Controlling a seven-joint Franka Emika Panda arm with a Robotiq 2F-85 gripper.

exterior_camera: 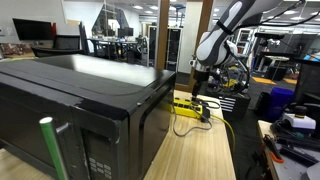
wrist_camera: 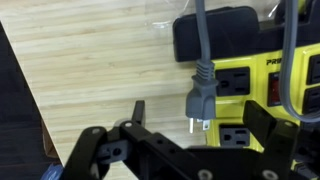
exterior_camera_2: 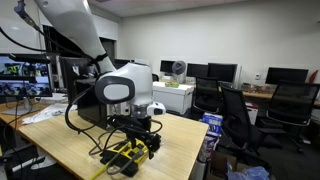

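Note:
A dark grey plug (wrist_camera: 201,98) with bare metal prongs lies in the wrist view, its cord running up out of frame. The prongs point toward my gripper, which is open, its two dark fingers standing apart on either side below the plug. Nothing is held between them. Right beside the plug is a yellow and black power strip (wrist_camera: 235,105) with several sockets. In exterior view 1 the strip (exterior_camera: 190,108) lies on the wooden table beneath the arm. Exterior view 2 shows the arm reaching down over the strip (exterior_camera_2: 125,160); its fingertips are hard to make out there.
A large black microwave-like box (exterior_camera: 120,130) fills the near part of the table (exterior_camera: 205,155). A grey cable and a yellow cord (exterior_camera: 232,130) trail near the strip. Bare wood lies left of the plug in the wrist view. Office chairs (exterior_camera_2: 240,120) stand beyond the table.

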